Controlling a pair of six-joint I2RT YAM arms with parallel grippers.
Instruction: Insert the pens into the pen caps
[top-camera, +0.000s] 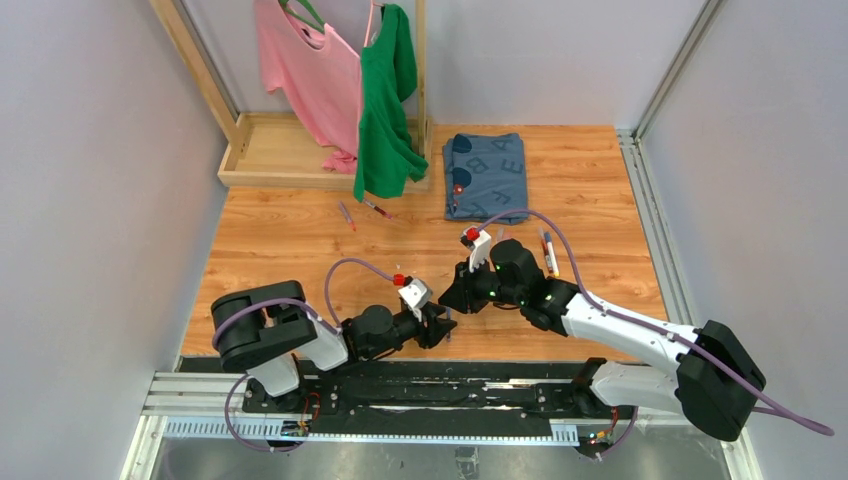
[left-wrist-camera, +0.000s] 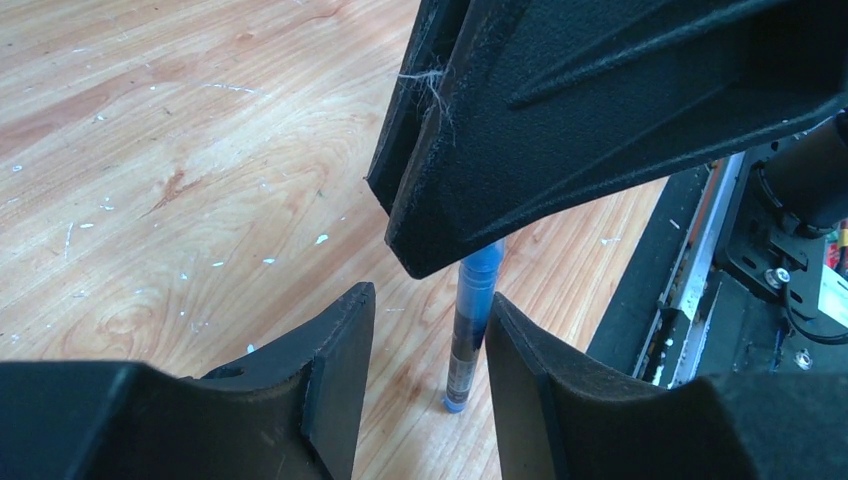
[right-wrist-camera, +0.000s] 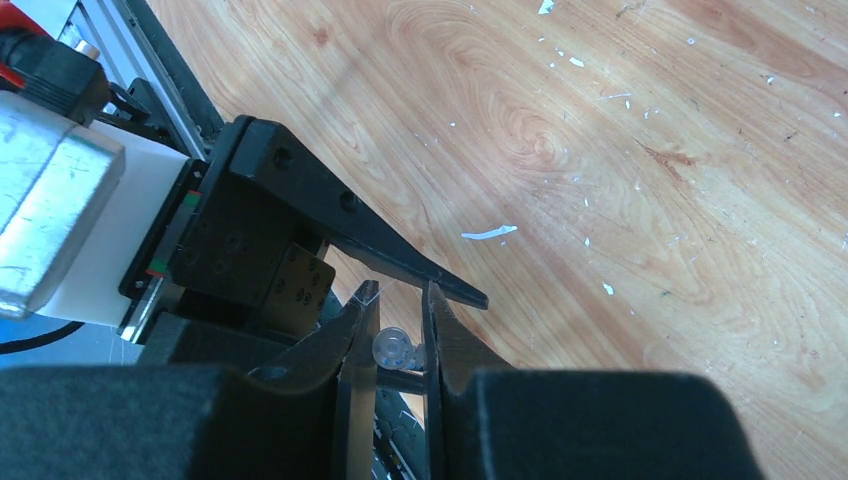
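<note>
A blue translucent pen piece (left-wrist-camera: 474, 305) stands upright, held from above by my right gripper (top-camera: 450, 298), which is shut on it. Its round end (right-wrist-camera: 393, 349) shows between the right fingers in the right wrist view. My left gripper is open just below, its fingers to either side of the piece's lower part, close to the right-hand finger. Further back, loose pens (top-camera: 347, 215) lie on the table, and others (top-camera: 550, 253) lie to the right, partly behind the right arm.
A folded blue cloth (top-camera: 485, 175) lies at the back. A wooden rack (top-camera: 240, 160) with pink and green shirts stands at the back left. The table's front edge is close to both grippers; its left middle is clear.
</note>
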